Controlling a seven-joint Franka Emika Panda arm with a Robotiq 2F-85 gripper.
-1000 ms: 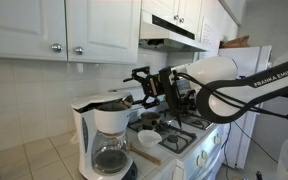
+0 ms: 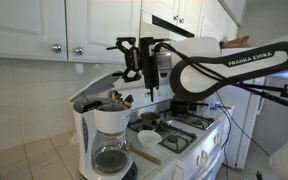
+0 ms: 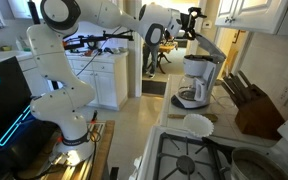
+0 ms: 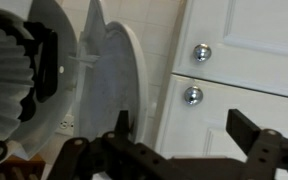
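Observation:
The white coffee maker (image 2: 107, 120) stands on the counter with its glass carafe (image 2: 111, 155) in place. Its lid (image 2: 96, 86) is raised at a slant; in exterior view 2 the lid (image 3: 211, 45) tilts up beside the cabinet. From above, the wrist view looks into the open top, where a ribbed paper-like filter (image 4: 2, 85) sits in the dark basket. My gripper is open, its fingers far apart. One finger (image 4: 102, 158) lies against or very near the edge of the lid (image 4: 112, 85); actual contact is hard to tell. Nothing shows clamped between the fingers.
White cabinets (image 2: 99, 30) hang close above and behind the gripper. A white paper coffee filter (image 2: 149, 139) is to the right of the coffee maker, near the stove (image 2: 177, 137). A knife block (image 3: 249, 105) and a pot (image 3: 256, 165) stand along the wall.
The lid, lower and flatter before, now slants upward. My gripper has moved up and to the left in exterior view 1, toward the cabinet.

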